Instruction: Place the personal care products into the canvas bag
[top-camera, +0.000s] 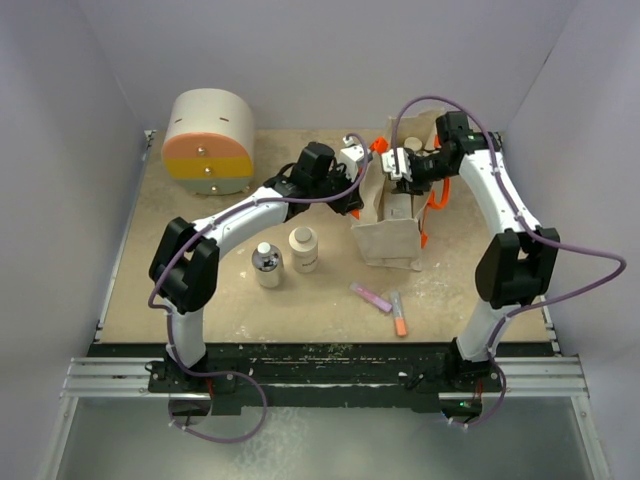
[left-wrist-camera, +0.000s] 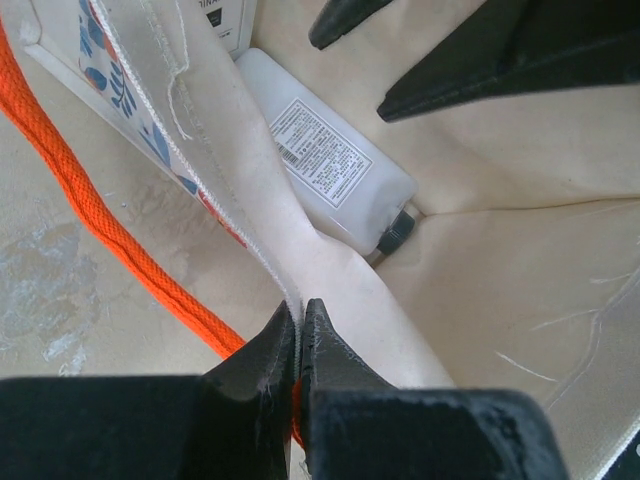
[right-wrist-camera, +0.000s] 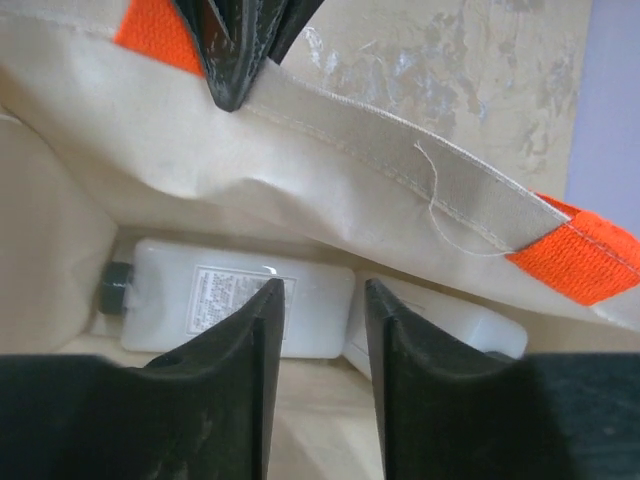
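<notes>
The canvas bag stands open at the right of the table. My left gripper is shut on the bag's rim beside an orange strap. My right gripper hangs above the bag's interior, part open, with nothing seen between its fingers. Inside lie white bottles, one with a dark cap. On the table stand a silver-labelled bottle and a white bottle; a pink tube and an orange-ended tube lie in front of the bag.
A rounded cabinet with coloured drawers sits at the back left. The left and front middle of the tabletop are clear. Grey walls border the sides and back.
</notes>
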